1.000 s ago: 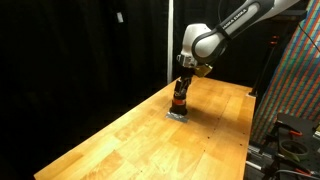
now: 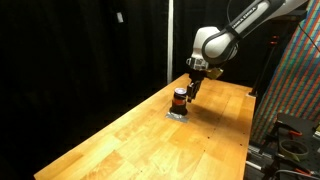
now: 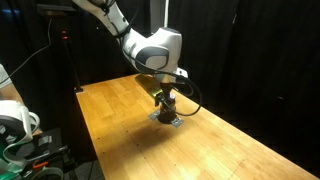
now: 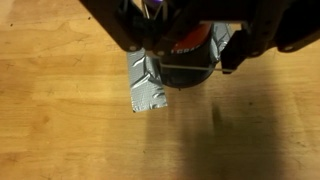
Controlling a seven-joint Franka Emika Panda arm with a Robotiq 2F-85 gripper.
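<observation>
A dark upright canister (image 2: 180,101) with a pale top and a red band stands on the wooden table. Silver tape (image 4: 148,92) shows around its base in the wrist view. Close beside the canister, on its right in exterior view 1, is my gripper (image 2: 191,95). In the wrist view the gripper has its dark fingers apart, with the canister's red part (image 4: 193,40) below and behind them. A thin pale line crosses there; whether it is a rim or a separate thing I cannot tell. In exterior view 2 the arm partly hides the canister (image 3: 167,113).
The wooden table (image 2: 130,140) is bare around the canister, with wide free room toward the front left in exterior view 1. Black curtains hang behind. A dark stool-like object (image 2: 293,148) stands off the table's right edge.
From above the canister my gripper has moved to the right and lower, ending beside it. The canister stays in place, its pale top now clearer to see.
</observation>
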